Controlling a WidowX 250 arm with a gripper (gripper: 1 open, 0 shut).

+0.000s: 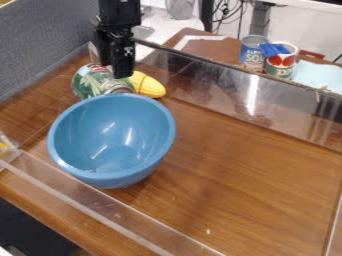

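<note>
My gripper is at the top left of the camera view, open, low over a green-and-white can and a yellow corn cob that lie in the back left corner of the wooden surface. Part of the fingers is hard to make out against these things. A large blue bowl stands in front of them, left of centre.
The wooden surface is clear at the right. Transparent walls and a grey padded side border it. Beyond the back wall stand two cans, including a blue-labelled one.
</note>
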